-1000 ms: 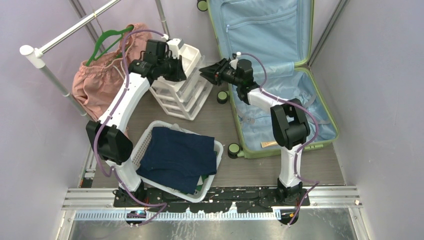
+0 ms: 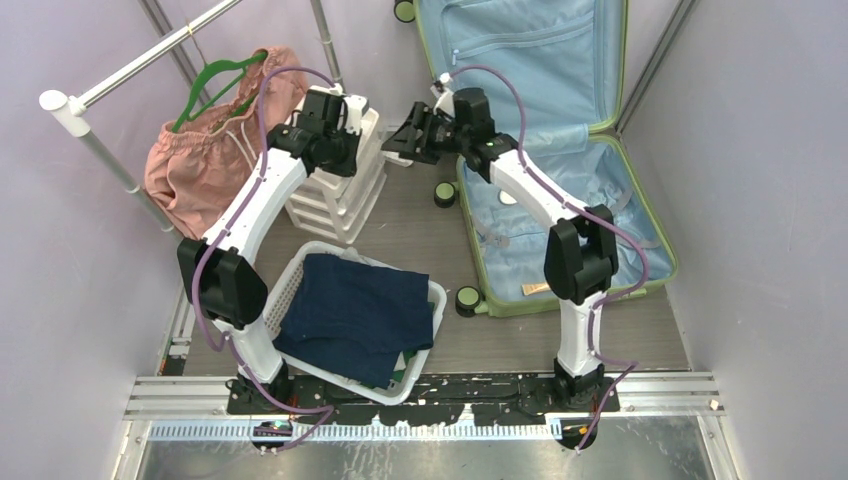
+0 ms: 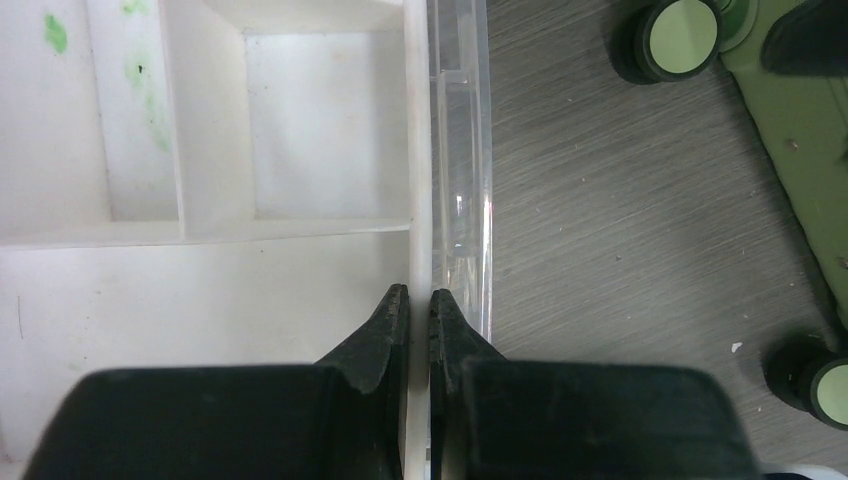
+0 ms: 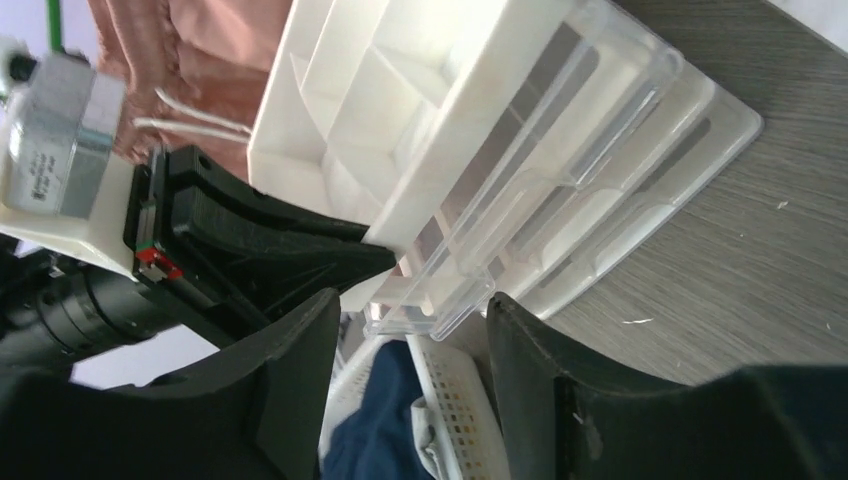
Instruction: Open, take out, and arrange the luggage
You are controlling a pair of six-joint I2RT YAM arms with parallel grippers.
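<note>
A white plastic drawer unit (image 2: 340,205) with clear drawers stands at the back left. My left gripper (image 2: 348,160) is shut on the white rim (image 3: 418,150) of its top compartment tray. My right gripper hangs part open just right of the unit, facing the clear drawer (image 4: 560,130), with nothing seen held between its fingers. The open green suitcase (image 2: 480,290) with blue lining lies to the right; a cream tube (image 2: 537,288) and a small white item (image 2: 507,197) lie in it.
A white basket (image 2: 435,320) of navy clothing sits front left. A pink garment (image 2: 190,180) hangs on a green hanger from the rack (image 2: 150,52) at left. Bare floor shows between unit, basket and suitcase, with suitcase wheels (image 2: 467,300) at its edge.
Over the last second my left gripper and the drawer unit have moved left. My right arm has shifted forward and left in the last second.
</note>
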